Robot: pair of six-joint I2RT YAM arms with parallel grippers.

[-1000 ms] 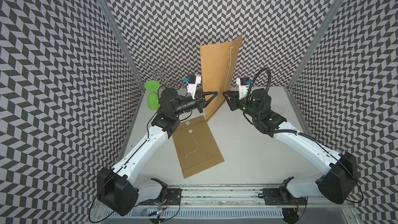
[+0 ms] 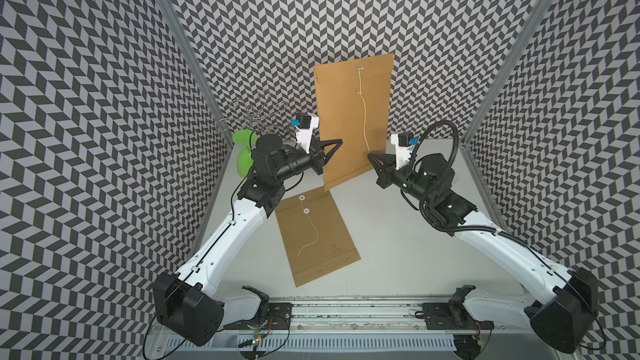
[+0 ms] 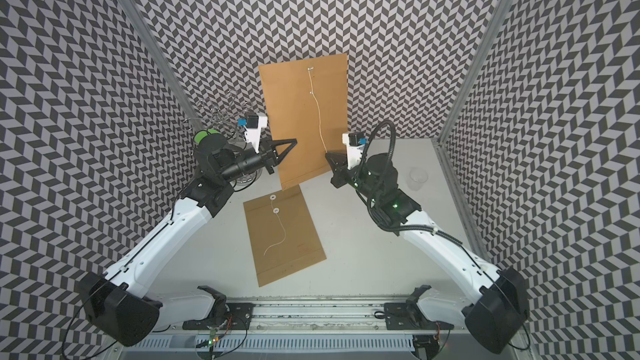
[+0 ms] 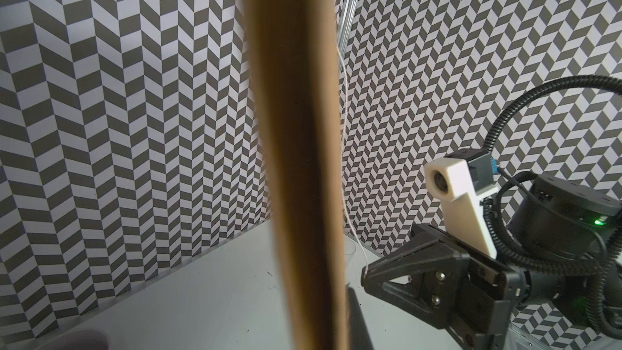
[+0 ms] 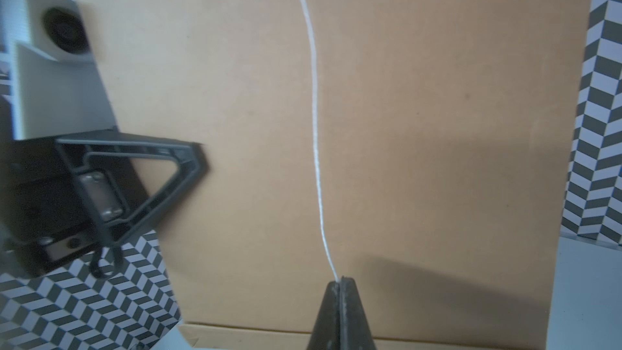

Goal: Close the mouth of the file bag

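Observation:
A kraft file bag [image 2: 340, 106] stands upright at the back centre, its front facing me, with two small buttons [image 2: 360, 68] near the top and a white string [image 3: 318, 110] hanging from them. My left gripper [image 2: 330, 153] is at the bag's left side; in the left wrist view the bag's edge [image 4: 298, 123] fills the middle, too blurred to show what is between the fingertips. My right gripper is shut on the string's lower end, in front of the bag's lower right part.
A second file bag [image 2: 320, 246] lies flat at the front centre. A green object [image 2: 243, 160] and a wire rack [image 2: 253, 110] are at the back left, a clear cup [image 3: 418, 176] at the right. The right half of the table is mostly bare.
The standing bag has swung round to show more of its front, its top left corner moving left. My right gripper has moved toward the front and slightly right and up; my left gripper has moved slightly left and toward the back.

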